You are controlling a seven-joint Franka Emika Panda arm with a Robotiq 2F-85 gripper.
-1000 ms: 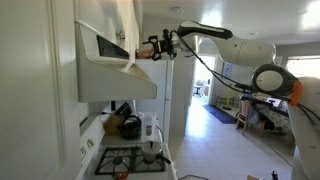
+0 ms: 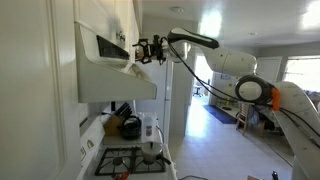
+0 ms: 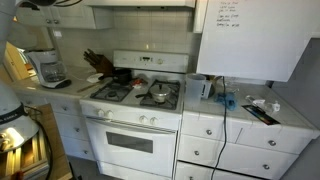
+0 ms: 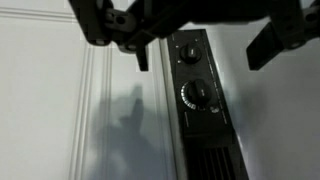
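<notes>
High over the stove, my gripper reaches toward the front of a microwave set among the white cabinets. Seen from the wrist, the gripper is open, its dark fingers wide apart with nothing held. Between and beyond them lies a black control panel with an upper knob and a larger lower dial. Whether a finger touches the panel cannot be told. In exterior view 2 the gripper is out of frame.
Below is the white stove with a metal pot on it. A dark kettle stands at the back. A sloping white hood lies close under the gripper. Open floor is to the right.
Over the last second my gripper has shifted slightly left in exterior view 1, closer to the microwave front. The stove and its pot have stayed put.
</notes>
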